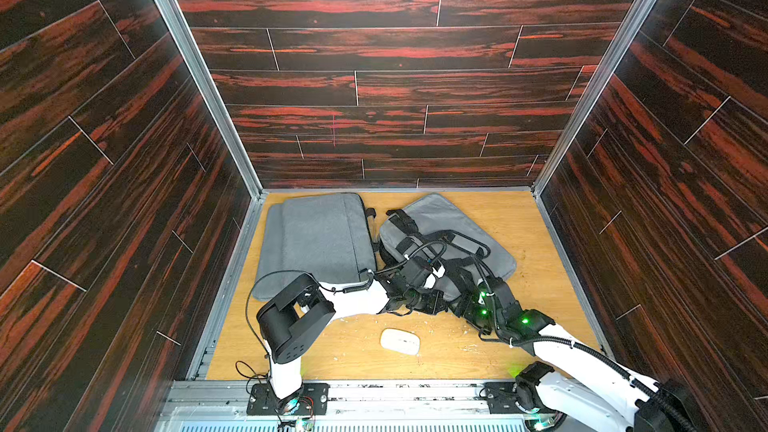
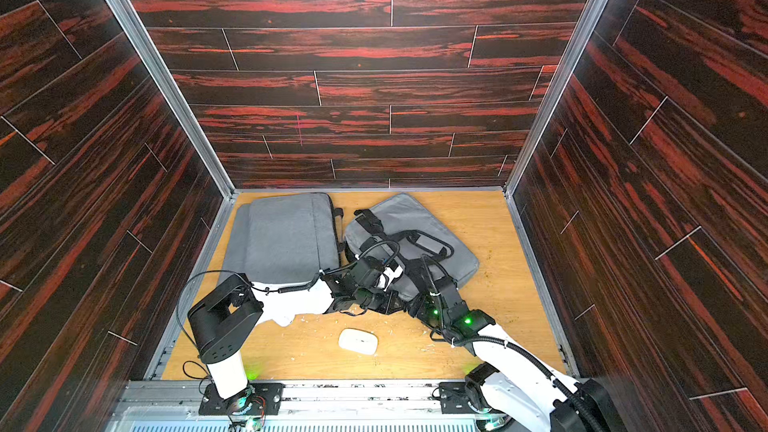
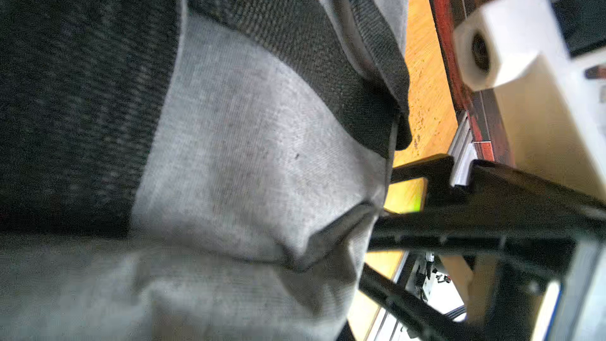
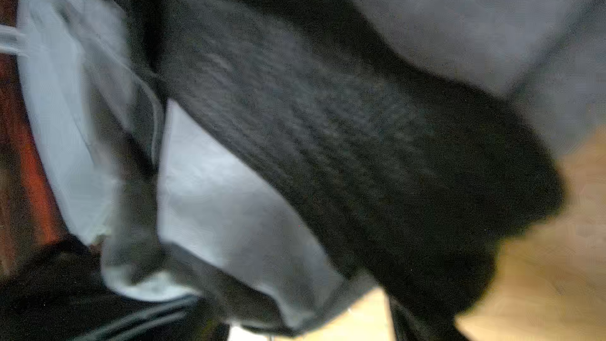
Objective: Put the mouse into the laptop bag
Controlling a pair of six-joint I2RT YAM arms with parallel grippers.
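Note:
The white mouse [image 1: 400,341] lies on the bare wood near the front of the table, clear of both arms. A grey laptop bag [image 1: 438,209] with dark straps lies behind the grippers. At its near edge my left gripper [image 1: 438,304] is shut on the cloth; folds in the bag's fabric [image 3: 252,145] run to the black fingers [image 3: 435,227] in the left wrist view. Close beside it, my right gripper [image 1: 457,309] is part open at the bag's near edge. The blurred right wrist view shows grey cloth and a dark strap [image 4: 303,113] around its fingers.
A second grey fabric piece [image 1: 316,236], flat and wide, fills the back left behind the left arm. Wood to the right of the bag [image 1: 548,296] and around the mouse is free. The two grippers stand very close together.

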